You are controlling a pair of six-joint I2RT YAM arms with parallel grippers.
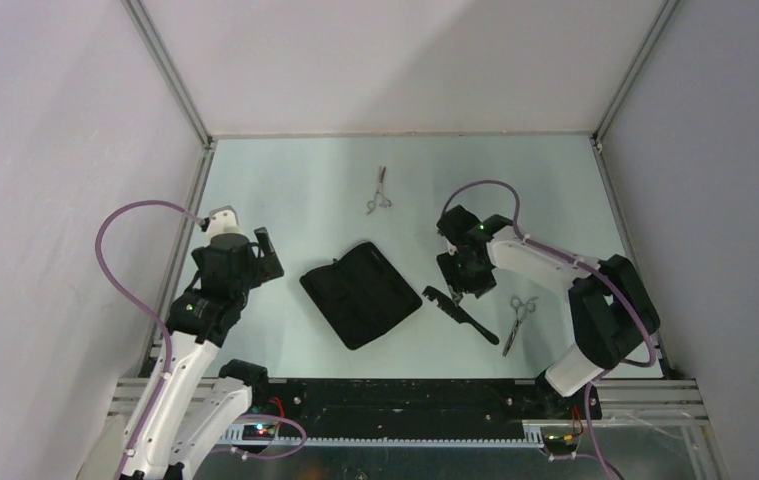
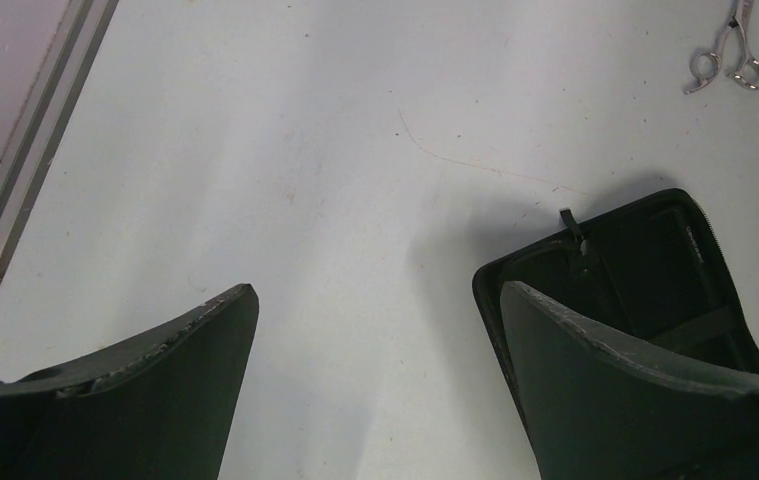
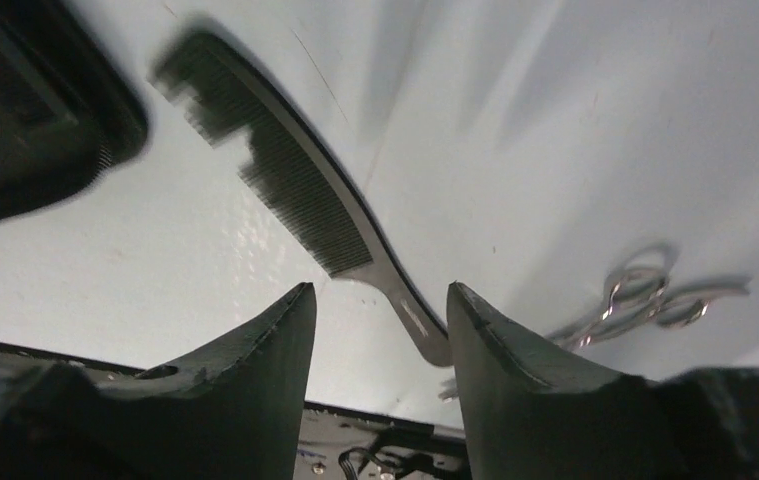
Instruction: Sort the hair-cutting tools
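Observation:
A black comb (image 1: 460,312) lies diagonally right of the open black case (image 1: 360,295); in the right wrist view the comb (image 3: 315,190) is below my fingers' camera, slightly blurred. Scissors (image 1: 516,320) lie right of it, also seen as blurred scissors (image 3: 635,300). Another pair of scissors (image 1: 378,192) lies behind the case, also visible as scissors (image 2: 730,55) in the left wrist view. My right gripper hangs above the comb's handle area, fingers apart with nothing visible between them except the table and comb below. My left gripper is open and empty, left of the case.
The white table (image 1: 285,200) has clear room at the back and left. Metal rails line its sides, and a dark strip (image 1: 405,400) runs along the front edge.

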